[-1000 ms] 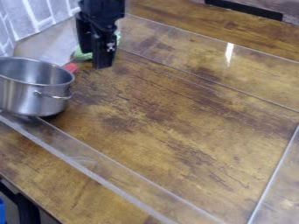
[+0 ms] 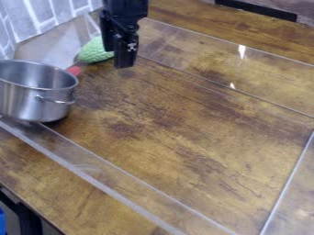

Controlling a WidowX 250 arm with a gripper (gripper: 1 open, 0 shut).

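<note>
My black gripper [image 2: 121, 48] hangs at the top centre-left of the camera view, above the table; whether its fingers are open or shut is hard to tell. Just behind and left of it a green object [image 2: 91, 51] lies, partly hidden, with a red piece [image 2: 72, 70] pointing toward the front left. A steel pot [image 2: 35, 94] stands at the left edge, in front of and left of my gripper.
Clear walls or panels run along the table's [image 2: 185, 147] left, back and right sides. The middle and right of the wooden surface are clear.
My gripper has shifted to the right from where it was about a second ago. The pot has not moved.
</note>
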